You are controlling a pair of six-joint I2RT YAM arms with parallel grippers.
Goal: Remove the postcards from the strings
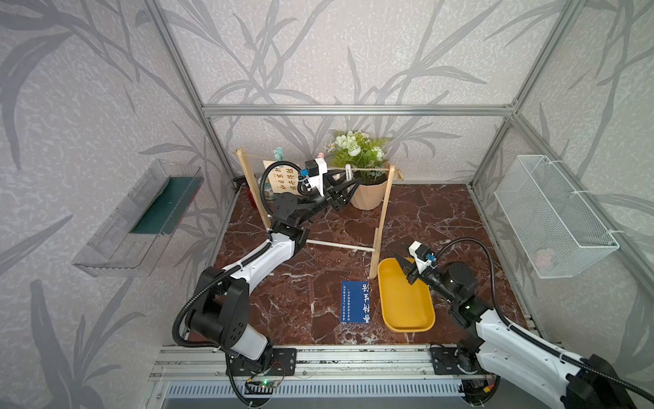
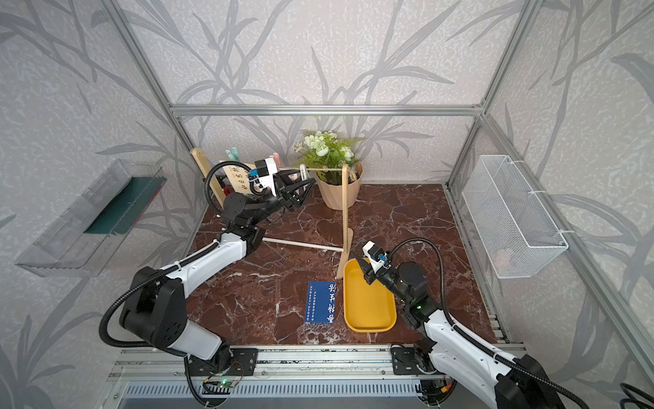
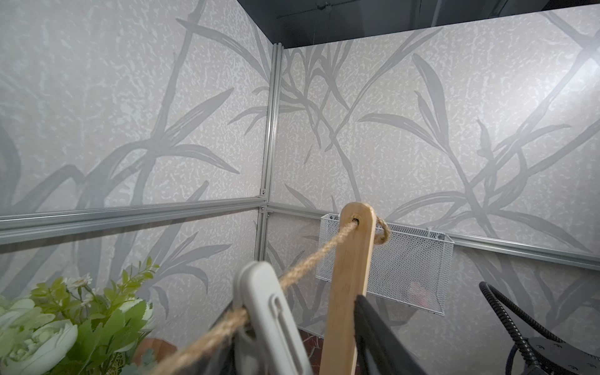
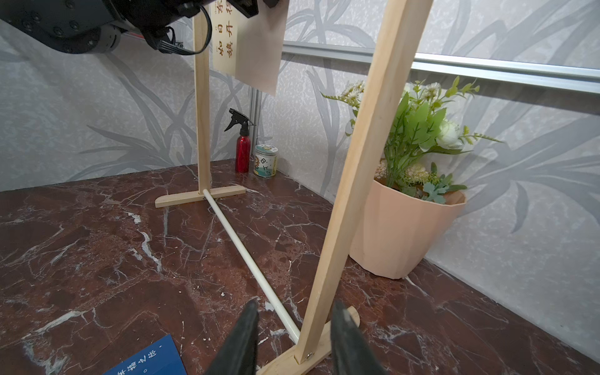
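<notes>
A cream postcard with dark characters (image 1: pixel 282 178) hangs from the string at the left, partly covered by my left arm. In front of it in the right wrist view hangs a plain pinkish card (image 4: pixel 262 53). A blue postcard (image 1: pixel 355 302) lies flat on the table. On the string near the right post sits a white clip (image 3: pixel 265 312), with no card visible in it. My left gripper (image 1: pixel 350 188) is open around this clip, which is closer to its left finger. My right gripper is partly open and empty, above the far end of the yellow tray (image 1: pixel 432 315).
The wooden stand's right post (image 1: pixel 383 221) rises near the tray, with a white crossbar (image 1: pixel 340 244) low on the table. A flowerpot (image 1: pixel 368 195) stands behind the string. Bare table lies left of the blue postcard.
</notes>
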